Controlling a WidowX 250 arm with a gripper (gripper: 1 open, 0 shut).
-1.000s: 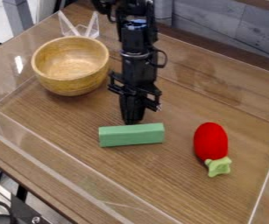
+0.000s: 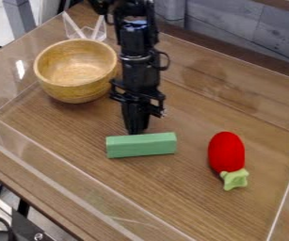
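Observation:
My black gripper [image 2: 136, 123] hangs in the middle of the camera view, shut, its tips low over the table just behind a green block [image 2: 140, 145]. Nothing shows between its fingers. The green block lies lengthwise across the front middle of the table.
A wooden bowl [image 2: 75, 75] stands at the back left, left of the arm. A red object with a pale green end [image 2: 226, 155] lies at the right. The wooden table [image 2: 121, 198] is clear at the front and back right.
My gripper has shifted very slightly to the left. The block, bowl and red object look unchanged.

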